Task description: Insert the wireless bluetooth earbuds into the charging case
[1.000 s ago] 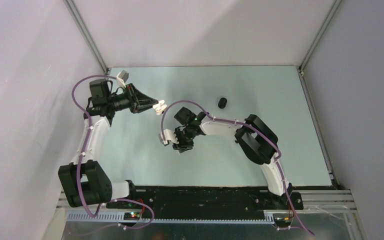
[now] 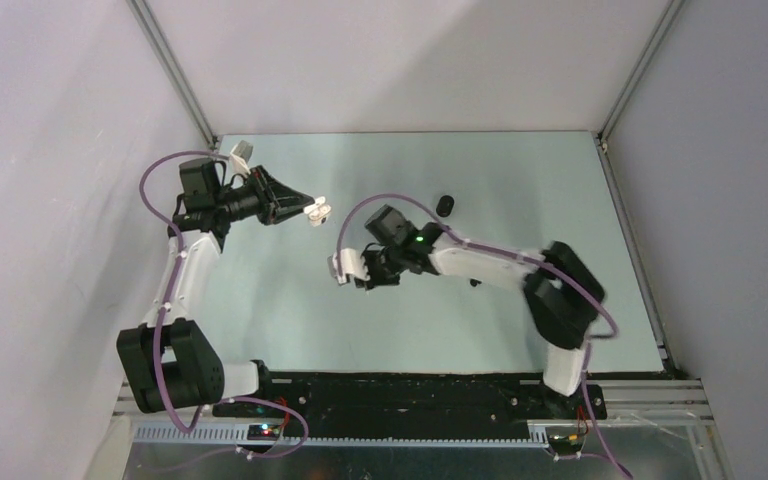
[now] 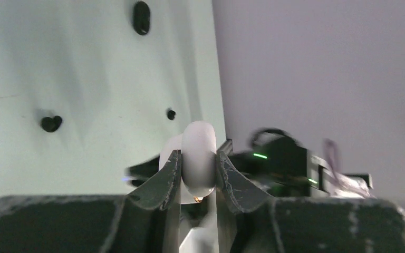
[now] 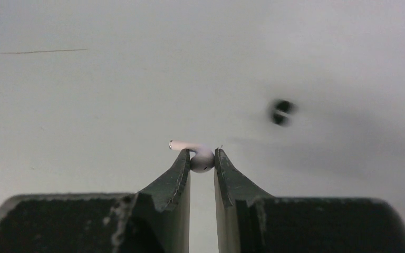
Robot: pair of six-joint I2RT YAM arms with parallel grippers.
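My left gripper is shut on the white charging case [image 3: 198, 139], held above the left-middle of the table and seen at the tip of the left arm in the top view [image 2: 317, 210]. My right gripper is shut on a white earbud [image 4: 202, 161], its stem pointing left across the fingertips. In the top view the right gripper is over the middle of the table, lower in the picture than the case; its fingertips are hidden under its body there.
A black oval object [image 2: 445, 205] lies right of centre toward the back, with smaller dark pieces [image 3: 51, 123] on the table. The right part and back of the table [image 2: 560, 170] are otherwise clear. Walls border both sides.
The right arm has moved rightward, its elbow swinging out to the right and blurred. The left arm and the case stay nearly still.
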